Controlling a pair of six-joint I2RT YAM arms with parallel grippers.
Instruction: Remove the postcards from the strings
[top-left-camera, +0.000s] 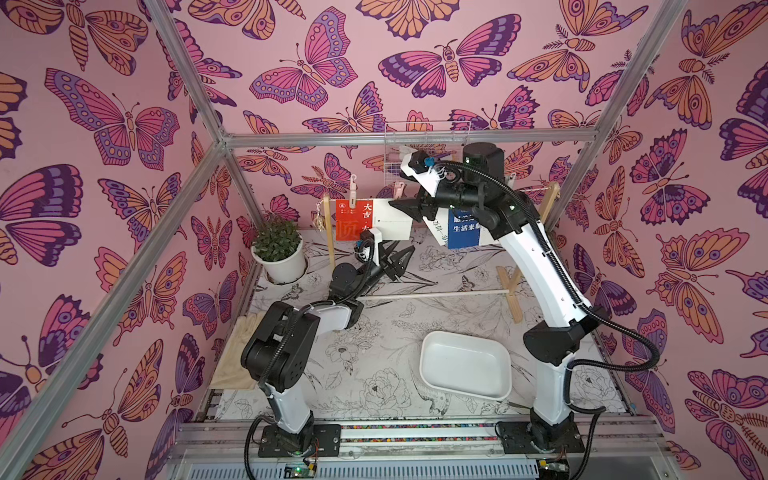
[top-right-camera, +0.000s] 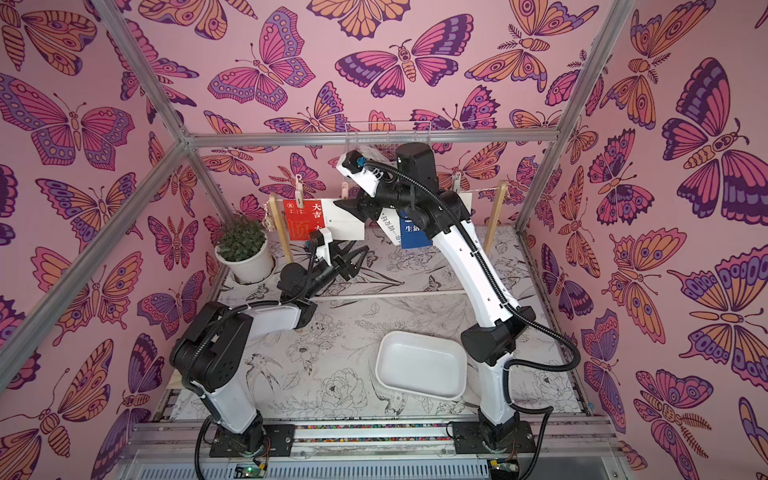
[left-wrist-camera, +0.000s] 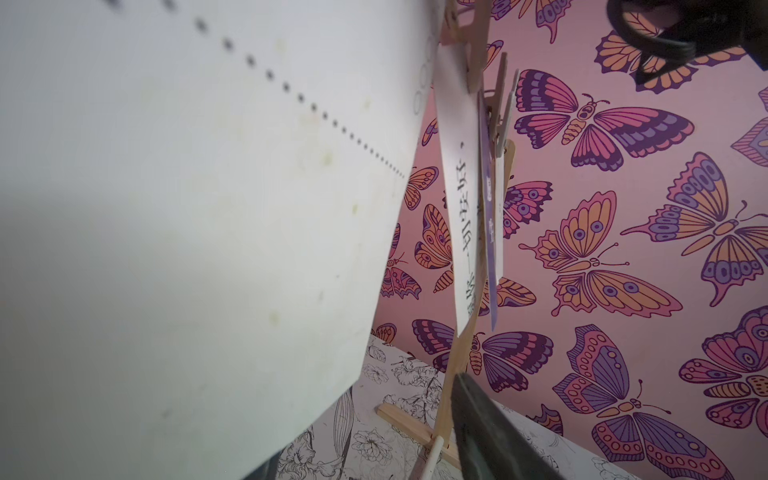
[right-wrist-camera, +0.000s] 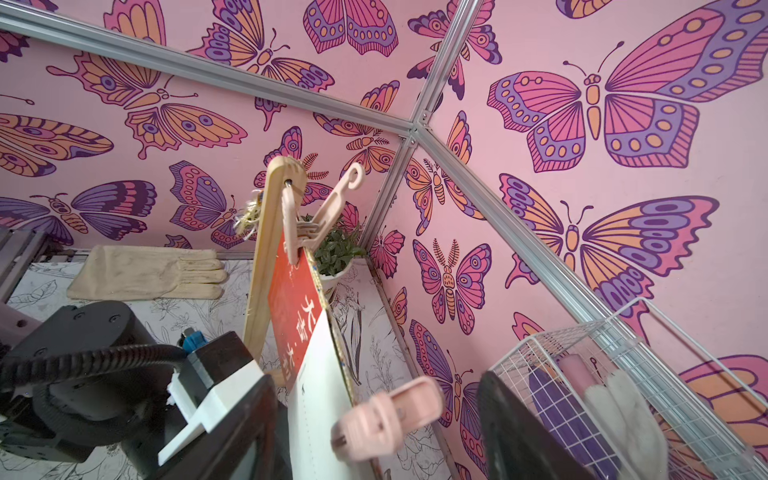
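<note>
Postcards hang from a string between two wooden posts: a red one (top-left-camera: 349, 220), a white one (top-left-camera: 402, 229), a white one with vertical writing (top-left-camera: 444, 232) and a blue one (top-left-camera: 464, 230). My right gripper is open at the string, its fingers on either side of a pink peg (right-wrist-camera: 392, 420) atop the white card. Just below that card is my left gripper (top-left-camera: 402, 257). In the left wrist view the white card (left-wrist-camera: 200, 240) fills the left side, close to its fingers (left-wrist-camera: 492, 436); whether they grip its lower edge is hidden.
An empty white tray (top-left-camera: 465, 365) lies front right on the table. A potted plant (top-left-camera: 280, 249) stands beside the left post, a beige glove (right-wrist-camera: 148, 272) at the left edge. Behind the string hangs a wire basket (right-wrist-camera: 592, 400). The front middle is clear.
</note>
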